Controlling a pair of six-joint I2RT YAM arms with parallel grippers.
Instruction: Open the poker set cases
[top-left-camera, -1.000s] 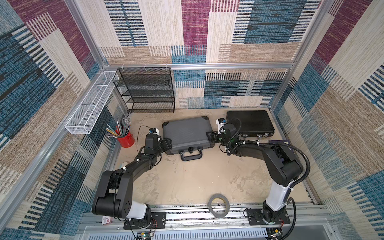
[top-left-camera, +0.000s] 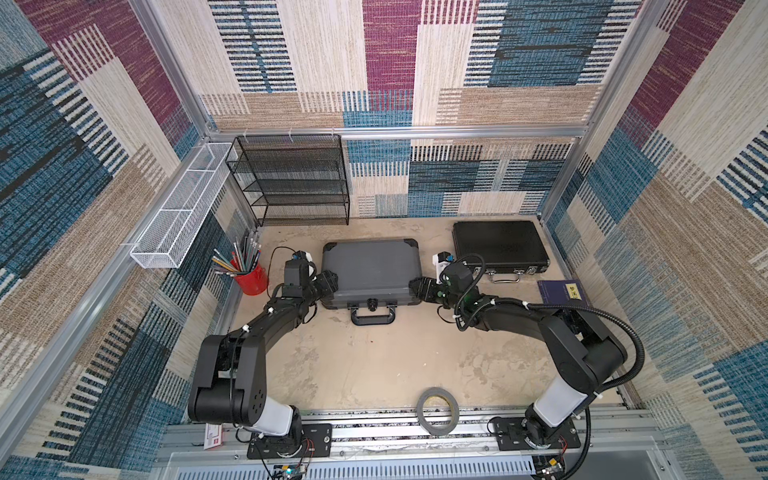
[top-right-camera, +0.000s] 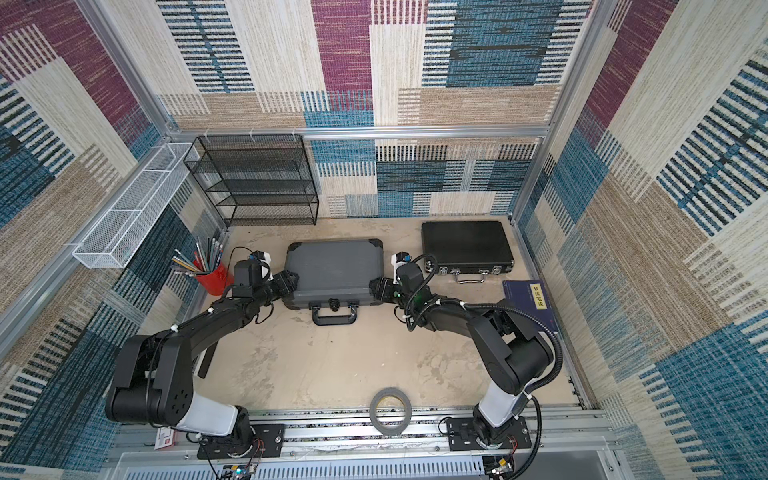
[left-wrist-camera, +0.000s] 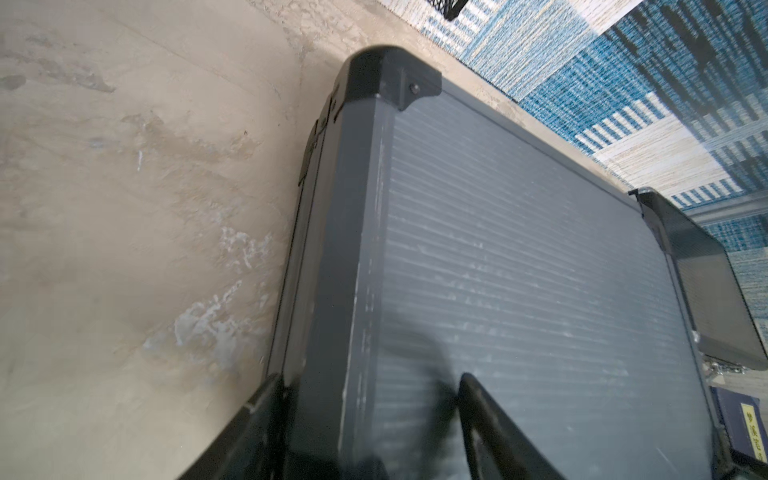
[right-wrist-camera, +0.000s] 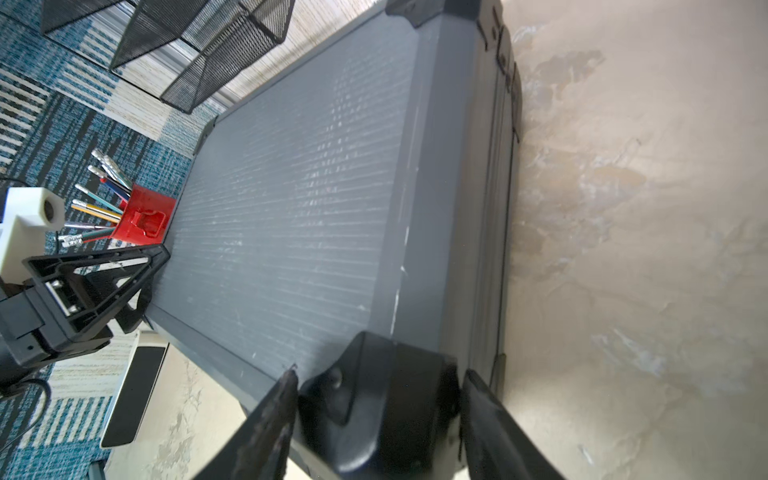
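Note:
The grey case (top-left-camera: 372, 266) lies flat and closed mid-table, handle toward the front. A second, black case (top-left-camera: 501, 245) lies closed at the back right. My left gripper is at the grey case's left side, its fingers apart, one outside the wall and one over the lid. At the front right, the fingers of my right gripper stand apart either side of the case's black corner piece (right-wrist-camera: 376, 408). Whether they press on it does not show. The front latch (top-left-camera: 372, 304) and handle (top-left-camera: 373, 317) of the grey case are unobstructed.
Left of the case stands a red pencil cup (top-left-camera: 252, 280), close to my left arm. A black wire rack (top-left-camera: 296, 192) is behind. A purple booklet (top-right-camera: 528, 302) lies at the right, and a tape roll (top-left-camera: 437, 411) at the front edge. The front middle table is clear.
The grey case has turned from a slight slant to nearly square and shifted a little left. Both grippers have moved slightly with it; the right one has also come a little forward.

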